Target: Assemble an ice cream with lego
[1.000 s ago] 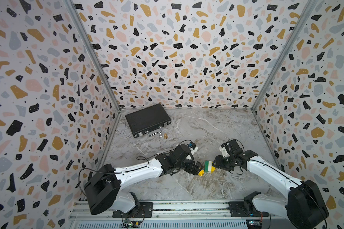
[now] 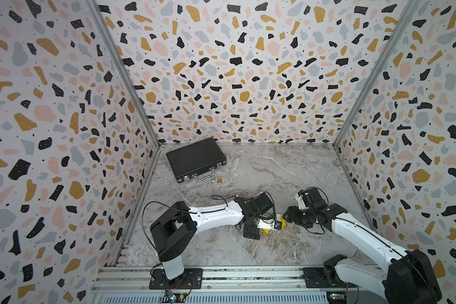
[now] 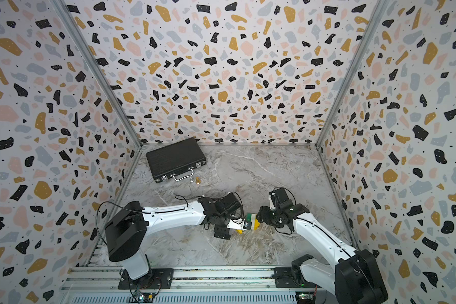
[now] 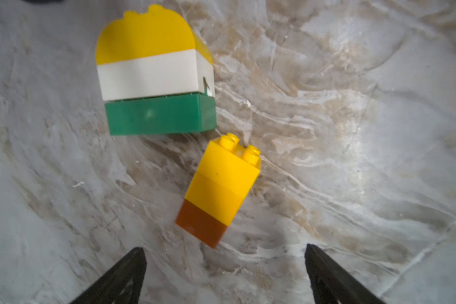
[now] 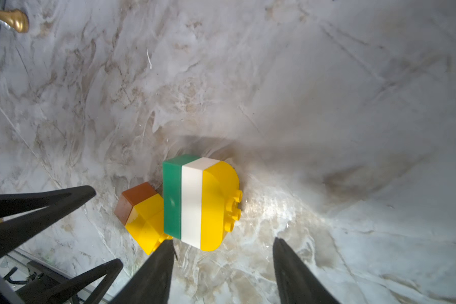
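Observation:
A stack of green, white and rounded yellow bricks (image 4: 153,73) lies on its side on the marble table. Beside it lies a smaller piece of yellow bricks on a brown one (image 4: 220,185). In the left wrist view both pieces sit between and beyond the open fingers of my left gripper, which holds nothing. My right gripper is open and empty, with the larger stack just beyond its fingers in the right wrist view; dark left-gripper fingers reach in at that view's left.
A closed black case (image 2: 196,158) lies at the back left, with a small gold object (image 2: 219,180) in front of it. The back right of the table is clear. Cables hang loosely around both grippers.
My left arm has risen and swung right, its gripper turning over the bricks. My right arm has shifted slightly.

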